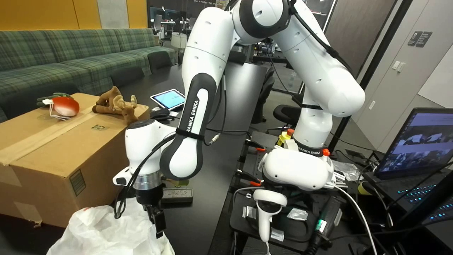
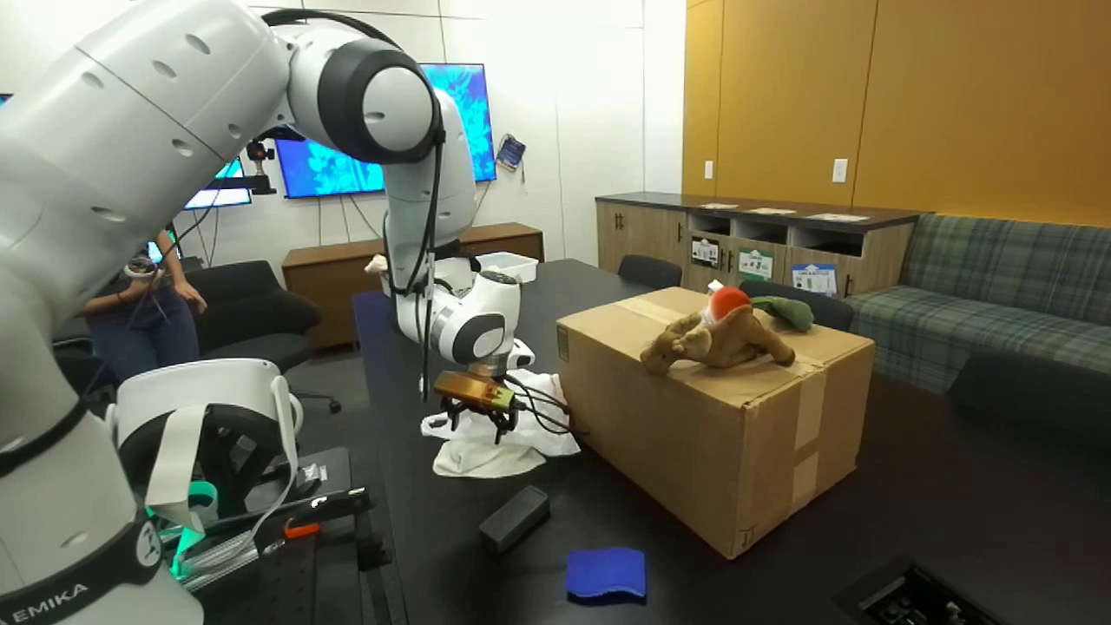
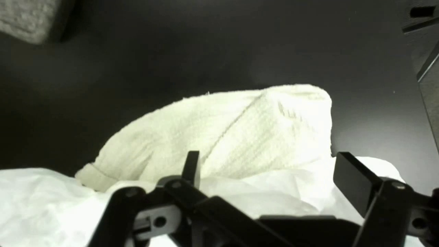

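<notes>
My gripper is open, its two fingers wide apart and nothing gripped between them. Below and ahead of the fingers, a cream cloth [image 3: 230, 127] lies on the dark table, its near part overlapped by a crumpled white plastic bag [image 3: 37, 201]. From the side, the gripper [image 2: 487, 427] hangs over the bag [image 2: 557, 443], with the cloth [image 2: 484, 459] sticking out from under it. Exterior view 1 shows the bag [image 1: 106, 231] in front of the cardboard box; the cloth cannot be made out there.
A large cardboard box [image 2: 667, 448] stands beside the bag, carrying a plush moose [image 2: 719, 342] and a red-and-white toy [image 2: 726, 303]. A dark grey eraser [image 2: 515, 519] and a blue sponge [image 2: 606, 573] lie on the table. Bare table surrounds them.
</notes>
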